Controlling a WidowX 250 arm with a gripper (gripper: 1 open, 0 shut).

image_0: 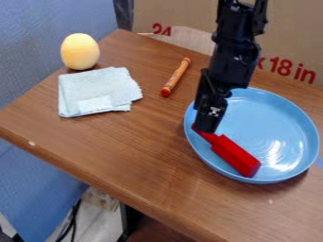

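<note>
My black gripper (209,115) reaches down from the top, over the left part of a blue plate (280,129). Its lower end is just above the upper end of a red marker (236,155), which lies slanted on the plate. I cannot tell whether the fingers are open or shut, or whether they touch the marker.
An orange stick (176,77) lies behind the plate to the left. A folded white cloth (98,92) and a pale yellow egg-shaped object (79,52) sit at the table's left. The wooden table (120,156) is clear at front left; its left edge drops away.
</note>
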